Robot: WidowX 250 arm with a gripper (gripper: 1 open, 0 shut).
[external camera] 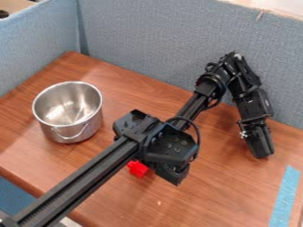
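A black robot arm spans the view from the lower left to the upper right. Its end, with the gripper (258,142), hangs low over the wooden table at the right; whether it is open or shut is not clear. A red block (137,169) lies on the table near the middle, partly hidden under the arm's black housing. A shiny metal pot (67,115) stands on the table at the left, well away from the gripper.
Grey padded walls (154,35) close off the back and left. A light blue strip (284,197) lies at the lower right. The table (201,199) is otherwise bare at the front right and the back left.
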